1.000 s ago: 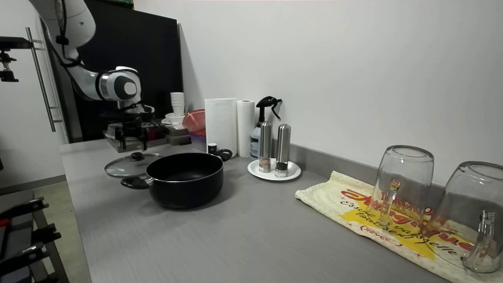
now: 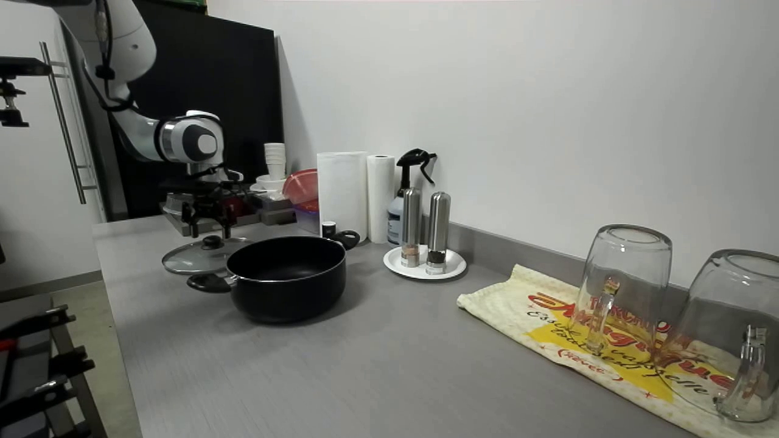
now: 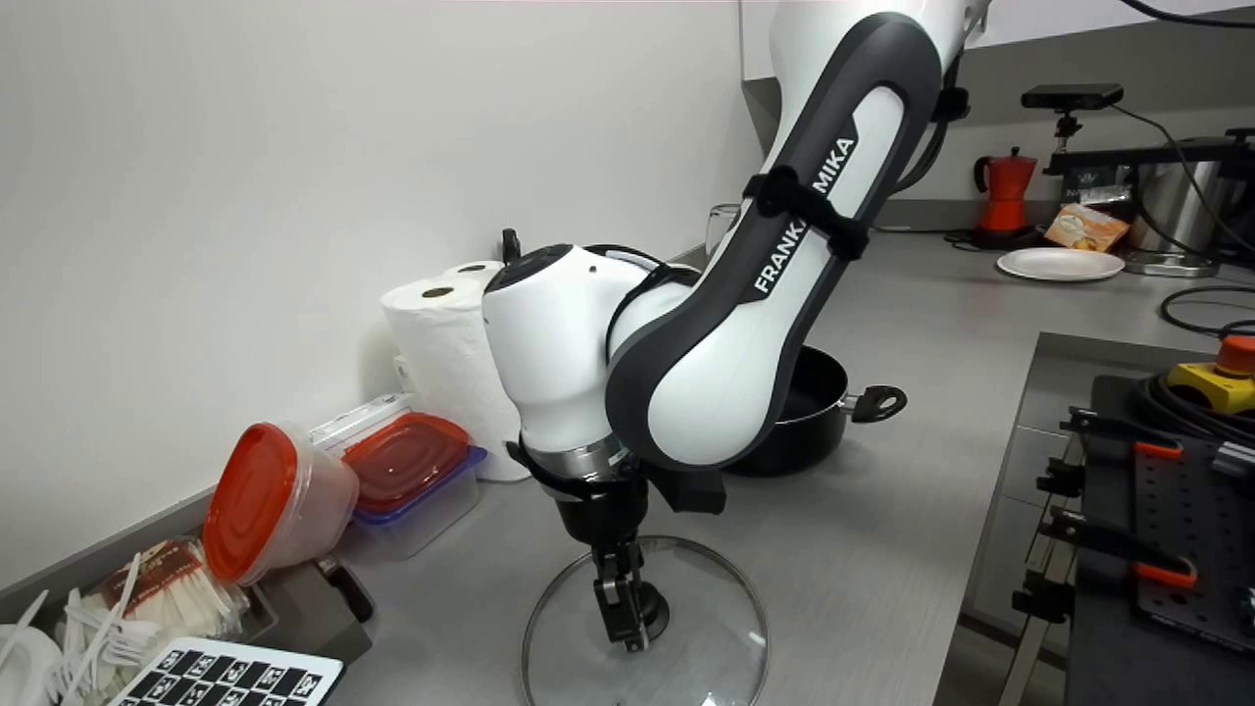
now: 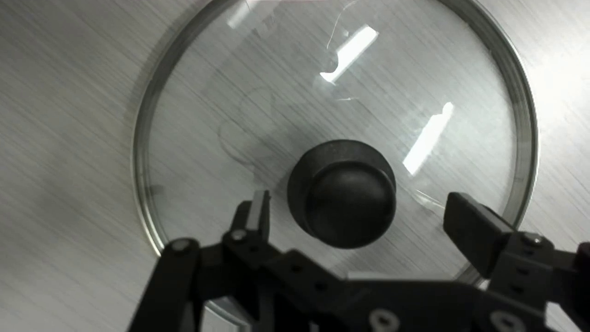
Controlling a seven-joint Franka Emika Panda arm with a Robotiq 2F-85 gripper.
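A glass lid (image 4: 221,110) with a metal rim lies flat on the grey counter. Its round black knob (image 4: 349,199) shows in the wrist view between my open fingers, apart from both and a little ahead of the tips. My gripper points down over the lid with nothing in its grasp. In the first exterior view the gripper (image 2: 208,232) hangs just above the lid (image 2: 191,257), its tips near the knob's height. Close beside the lid stands a black pot (image 2: 292,292) without a cover, one handle (image 2: 210,283) reaching toward the lid.
Paper towel rolls (image 2: 343,191) and a spray bottle (image 2: 396,215) stand along the wall, with two grinders on a white plate (image 2: 457,269). Plastic tubs (image 3: 282,506) sit at the lid's wall side. Glass mugs (image 2: 621,292) rest upside down on a cloth. The front counter is bare.
The arm has come down and slightly to the right in the first exterior view, bringing the gripper closer to the knob. The lid and pot have stayed in place.
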